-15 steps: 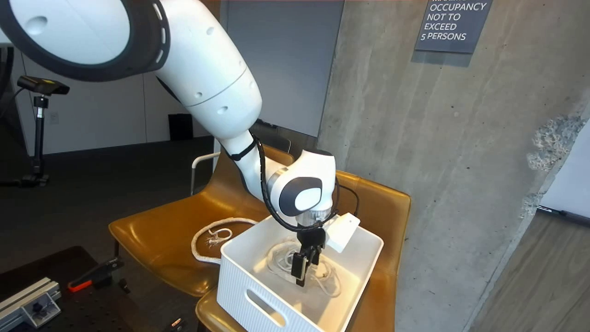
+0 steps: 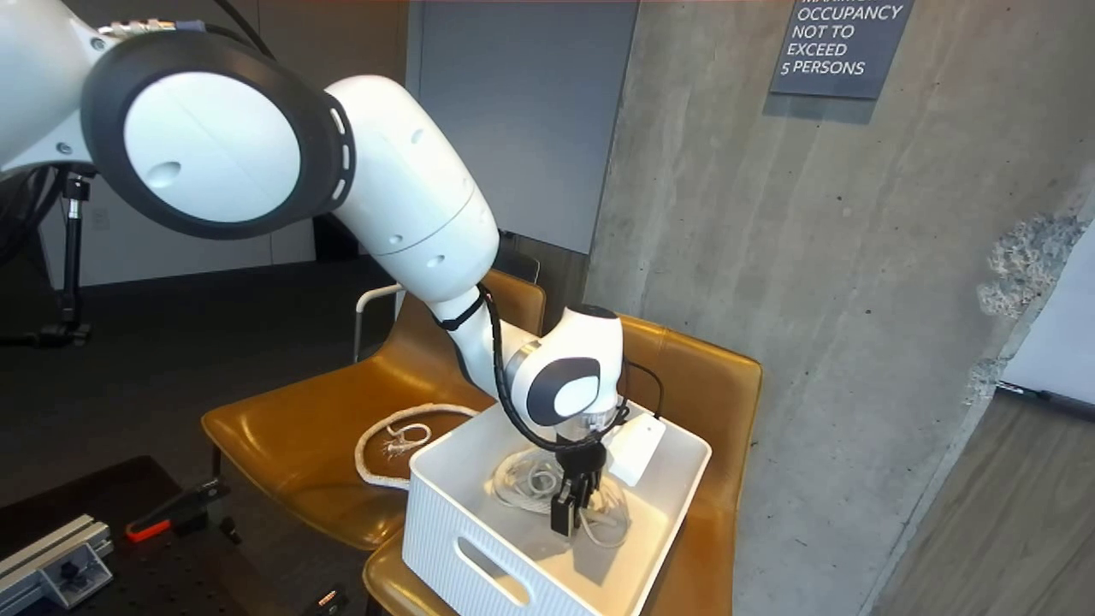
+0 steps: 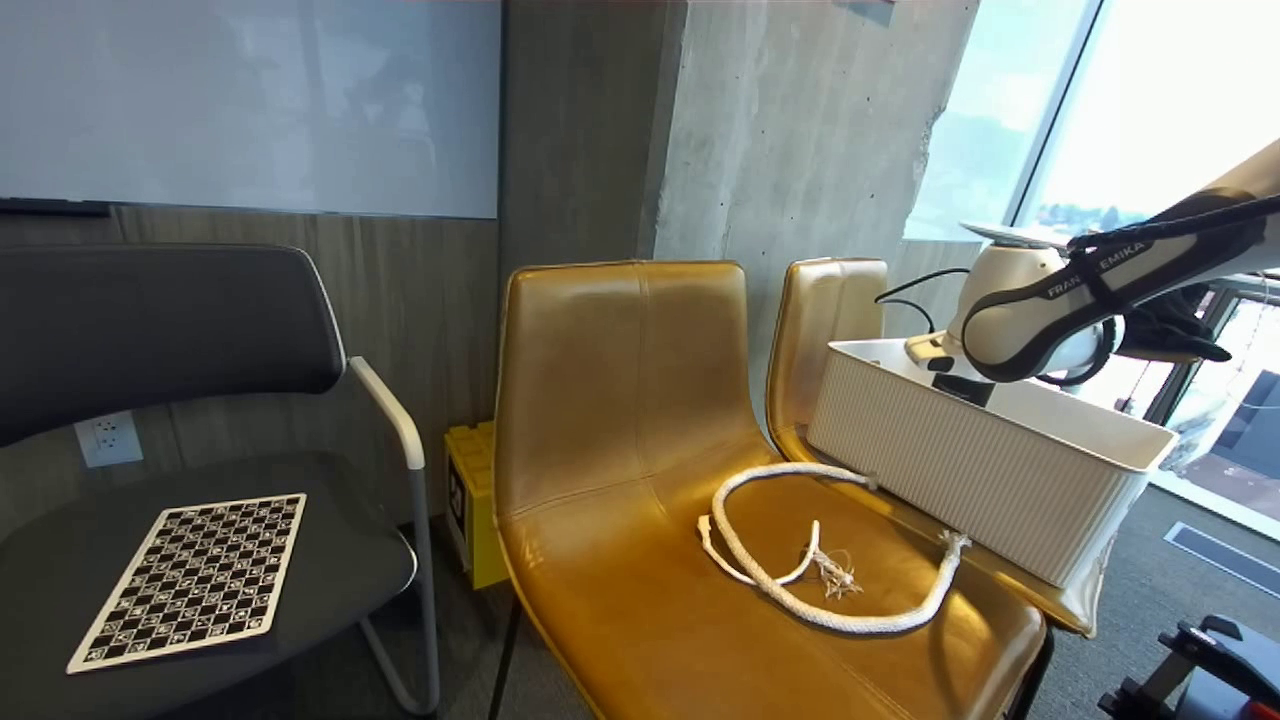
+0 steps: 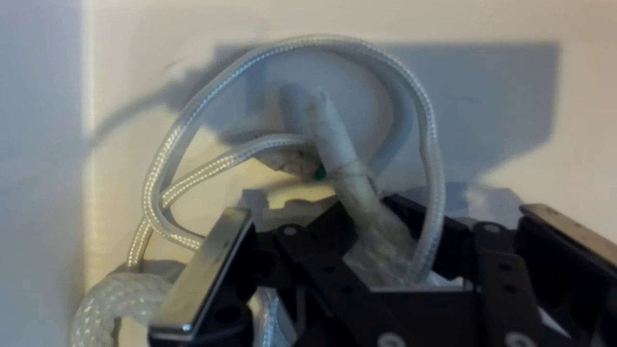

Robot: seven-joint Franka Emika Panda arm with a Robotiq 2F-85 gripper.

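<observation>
White ropes (image 2: pixel 529 481) lie coiled on the floor of the white bin (image 2: pixel 436 513), which stands on a tan chair. Down inside that bin is my gripper (image 2: pixel 570 513), pointing at the floor among the coils. The wrist view shows its fingers (image 4: pixel 202 272) standing well apart. A pale, frayed rope end (image 4: pixel 347 173) runs into the space between them, along with part of a thin braided cord (image 4: pixel 428 144); neither looks clamped. At the lower left lies a thicker braided rope (image 4: pixel 118 298). In exterior view 2 the bin's wall hides the fingers.
Another white rope (image 3: pixel 750 570) rests on the neighbouring tan chair (image 3: pixel 624 480). The bin's side walls (image 3: pixel 960 468) rise close around my gripper. A dark chair (image 3: pixel 180 336) holding a checkered board (image 3: pixel 198 576) stands farther off.
My arm has come down and the gripper sits slightly lower and farther right in the bin. The rope on the neighbouring chair has not moved.
</observation>
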